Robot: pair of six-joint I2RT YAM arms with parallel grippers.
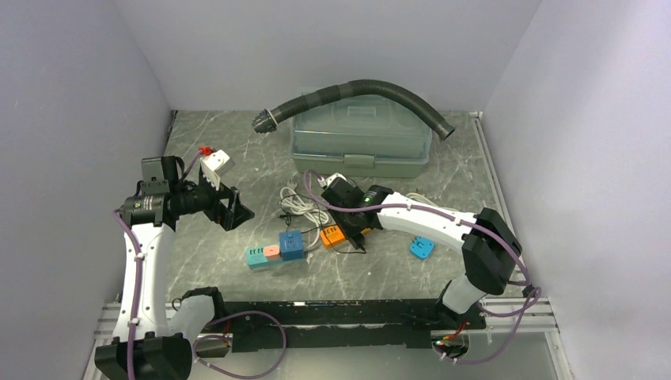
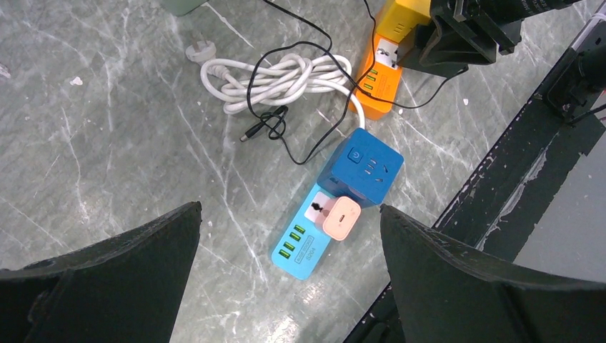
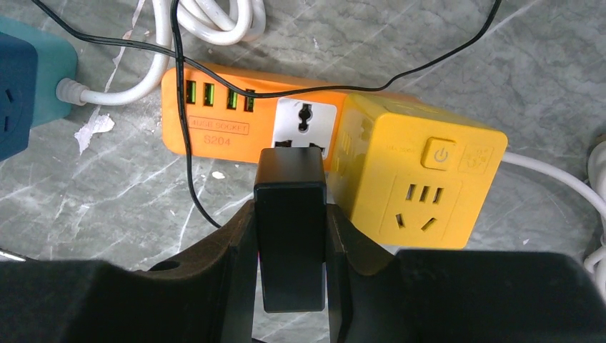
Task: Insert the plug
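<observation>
A black block-shaped plug (image 3: 289,243) sits between the fingers of my right gripper, which press close on both its sides. Its far end reaches the lower edge of the white socket (image 3: 304,120) on the orange power strip (image 3: 214,136), covering part of the lower holes. Whether its pins are in those holes is hidden. Over bare table at the left, my left gripper (image 1: 236,212) stands open and empty, its two fingers (image 2: 121,268) wide apart in the left wrist view.
Right beside the plug rises a yellow cube socket (image 3: 421,186). A thin black cable (image 3: 321,91) crosses the orange strip. Left of it lie a blue cube socket (image 1: 291,245), a teal strip (image 1: 256,257) and a coiled white cord (image 1: 297,202). The back holds a green box (image 1: 360,146).
</observation>
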